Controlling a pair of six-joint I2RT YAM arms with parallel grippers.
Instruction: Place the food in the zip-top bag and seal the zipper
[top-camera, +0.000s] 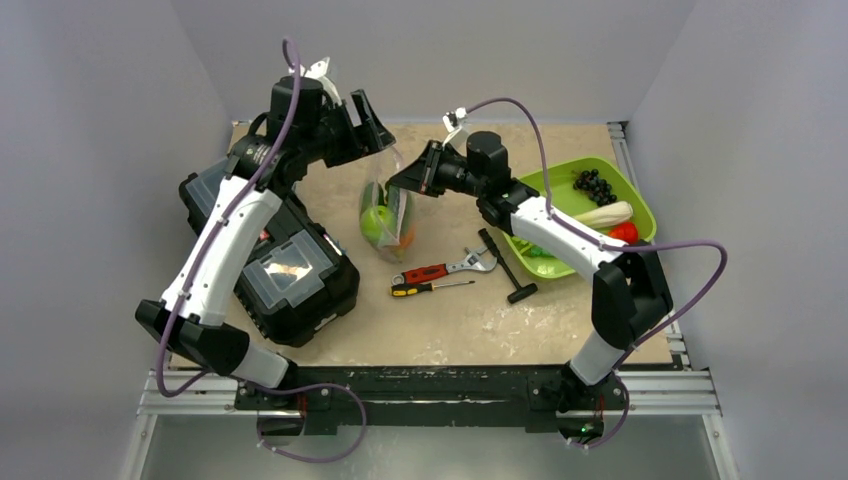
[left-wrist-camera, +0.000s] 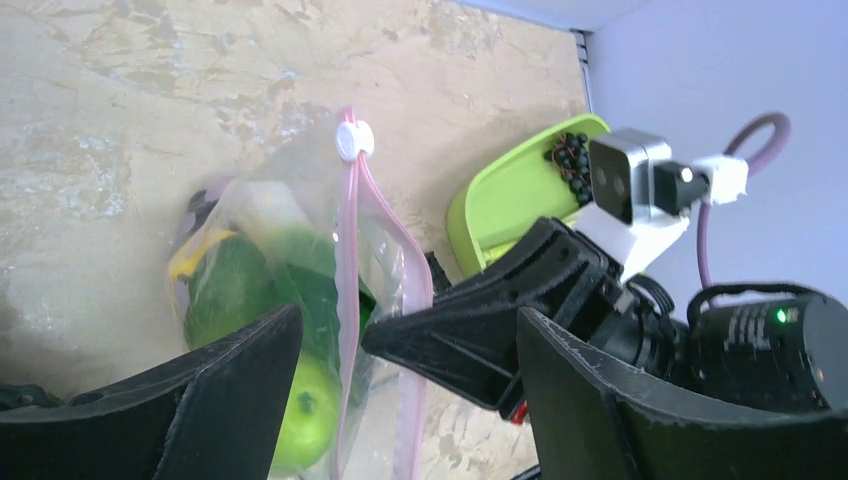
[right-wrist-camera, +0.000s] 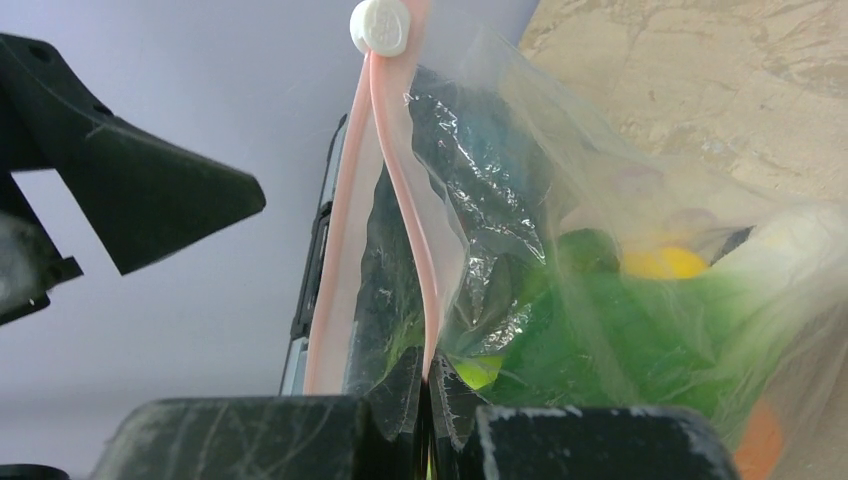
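Observation:
The clear zip-top bag (top-camera: 385, 240) stands on the table with food inside. In the left wrist view a green apple (left-wrist-camera: 307, 415), a dark green vegetable (left-wrist-camera: 228, 290) and something yellow show through its wall. Two pink zip strips stand apart at its mouth, meeting at the white slider (left-wrist-camera: 355, 140) at one end. My right gripper is shut on one strip of the bag's rim, its fingertips reaching into the mouth. My left gripper is open above the bag, nothing between its fingers.
A green bin (top-camera: 648, 215) at the right holds grapes (top-camera: 594, 187), a pale long vegetable (top-camera: 605, 216) and a tomato (top-camera: 625, 232). An adjustable wrench (top-camera: 440, 270), a screwdriver (top-camera: 430, 287) and a hammer (top-camera: 510, 270) lie before the bag. Black cases (top-camera: 290, 275) fill the left.

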